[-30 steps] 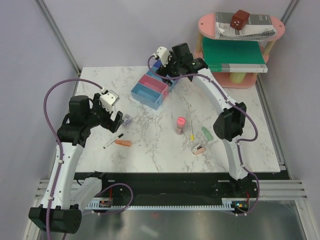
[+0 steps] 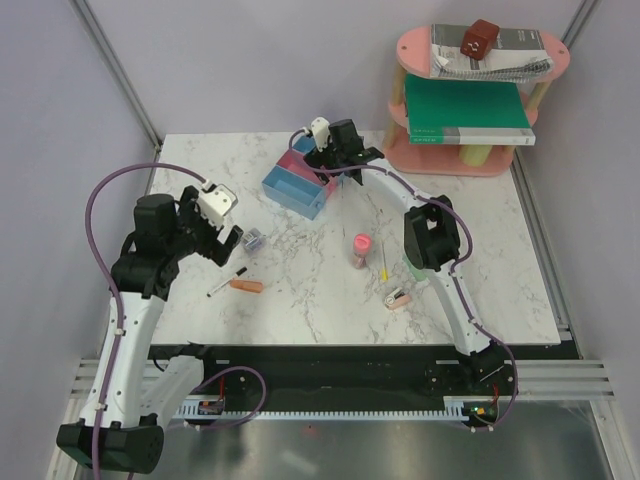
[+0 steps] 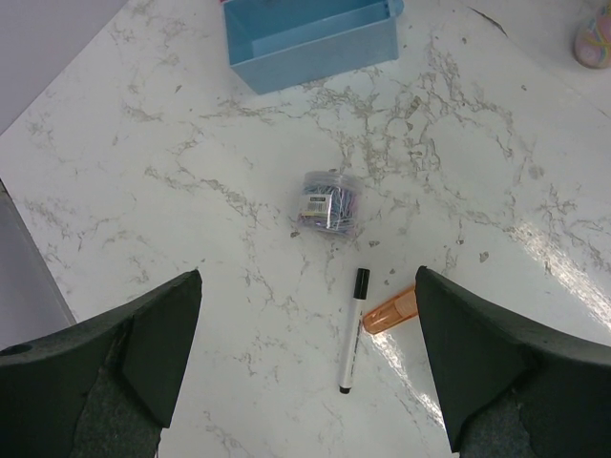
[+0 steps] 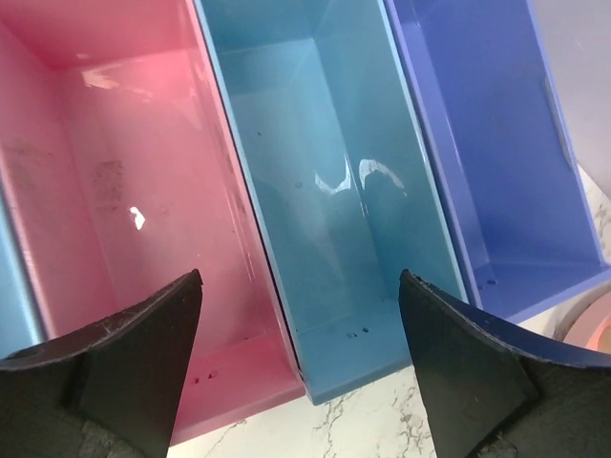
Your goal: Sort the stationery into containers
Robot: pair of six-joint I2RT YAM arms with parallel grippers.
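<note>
My left gripper is open above a clear tub of clips [image 3: 327, 205], a marker [image 3: 352, 339] and an orange item [image 3: 389, 313]. My right gripper hangs parted over the pink container [image 4: 153, 191] and teal container [image 4: 305, 191], nothing visible between its fingers. A blue container [image 4: 520, 191] adjoins them. A light-blue container [image 2: 292, 195] is at the front of the row. A pink-lidded cup [image 2: 361, 249], a yellow pencil [image 2: 384, 270] and small items [image 2: 396, 299] lie mid-right; the green item [image 2: 419, 272] is partly hidden by the right arm.
A tiered pink shelf [image 2: 450, 160] at the back right holds green books [image 2: 465, 105], newspapers and a brown cube [image 2: 480, 40]. The front middle of the marble table [image 2: 320, 310] is mostly clear.
My right arm has moved left and lower onto the containers, partly covering the green item. My left arm has barely moved.
</note>
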